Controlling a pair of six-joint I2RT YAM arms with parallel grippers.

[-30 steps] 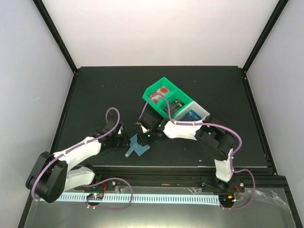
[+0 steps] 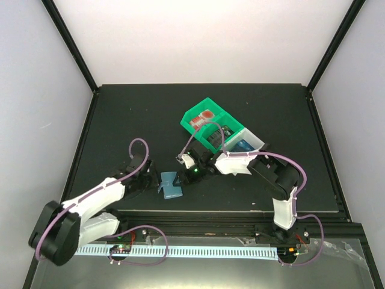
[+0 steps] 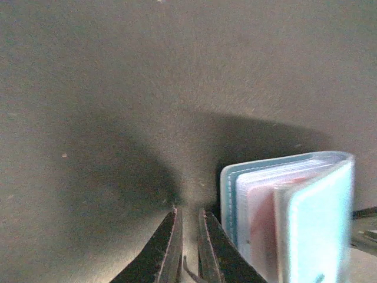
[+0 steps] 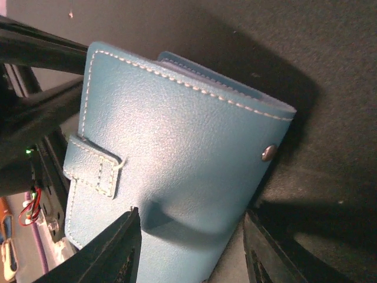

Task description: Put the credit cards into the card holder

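Note:
The blue card holder, with pale stitching and a small strap, rests on the black table between my two grippers. In the left wrist view, the holder is at the right, its layers spread at the edge. My left gripper is slightly open, with a narrow gap and no holder between its fingertips. Its dark fingers reach the holder's edge in the right wrist view. My right gripper is open above the holder's face. Cards lie in the green tray.
The green tray stands behind the right arm, holding a red-and-white card and a dark one. A white bin adjoins it, with a blue item inside. The table's left and far areas are clear.
The holder has turned on the table from a slanted pose to a straighter one. My left gripper has drawn slightly left; the right has shifted slightly.

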